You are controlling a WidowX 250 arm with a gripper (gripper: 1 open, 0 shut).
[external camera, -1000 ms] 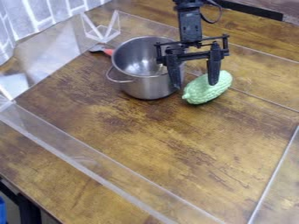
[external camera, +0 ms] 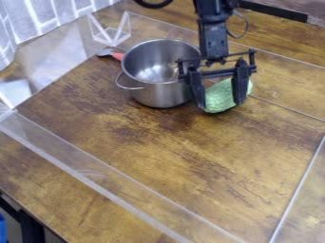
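The black gripper hangs just right of a steel pot, lowered over a pale green bumpy vegetable on the wooden table. Its two fingers stand apart on either side of the vegetable, whose middle is partly covered by the gripper. Whether the fingers touch it cannot be seen clearly.
A utensil with a red part lies behind the pot at the left. Clear plastic edges run along the left of the table. The front and right of the table are clear.
The gripper has moved down and slightly right onto the vegetable, now covering more of it. The pot has stayed in place.
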